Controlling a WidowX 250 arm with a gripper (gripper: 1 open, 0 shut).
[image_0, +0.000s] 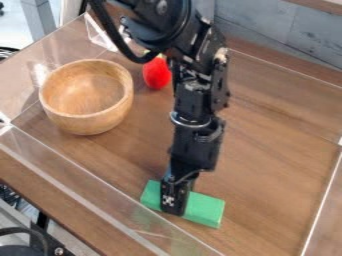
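Observation:
My gripper (177, 196) is down at the front of the table, over the middle of a green rectangular block (205, 209) that lies on the wood surface. Its fingertips are at the block; whether they are closed on it is hard to tell. A round wooden bowl (87, 100) stands at the left. A red round object (156, 74) sits behind it, partly beside my arm.
The wooden table (267, 150) is clear on the right. Clear plastic edging runs along the left and front-left, with a white strip at the right. A grey wall (274, 40) closes the back.

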